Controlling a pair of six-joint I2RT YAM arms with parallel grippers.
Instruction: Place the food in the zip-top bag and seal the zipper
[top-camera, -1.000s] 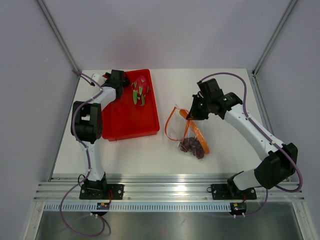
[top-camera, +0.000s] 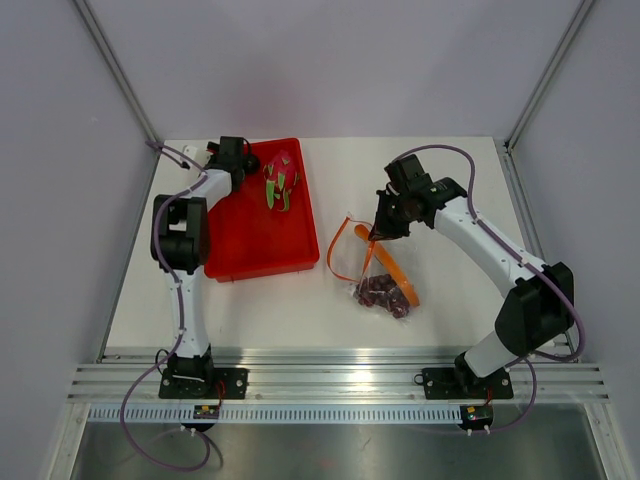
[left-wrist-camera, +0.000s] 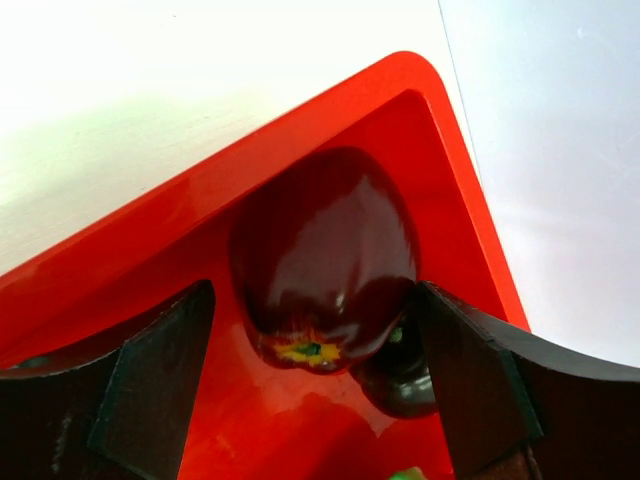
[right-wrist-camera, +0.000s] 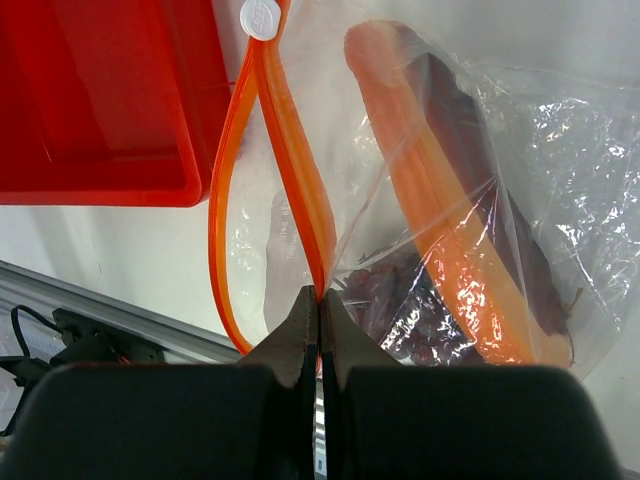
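My left gripper is open around a dark red tomato-like vegetable (left-wrist-camera: 320, 250) in the red tray's back corner; a darker round item (left-wrist-camera: 395, 390) lies beside it. Red food with green stems (top-camera: 282, 180) sits in the tray (top-camera: 255, 245). The clear zip bag (right-wrist-camera: 580, 200) has an orange zipper edge and holds a long orange item (right-wrist-camera: 450, 240) and dark red pieces (right-wrist-camera: 410, 310). My right gripper is shut at the orange zipper strip; whether the strip is between its fingertips is hard to tell.
White table (top-camera: 460, 300) has clear space below the tray and around the bag. Metal rails run along its edges.
My left gripper has shifted slightly toward the back of the tray. My right arm has moved slightly inward, its gripper a little leftward at the bag.
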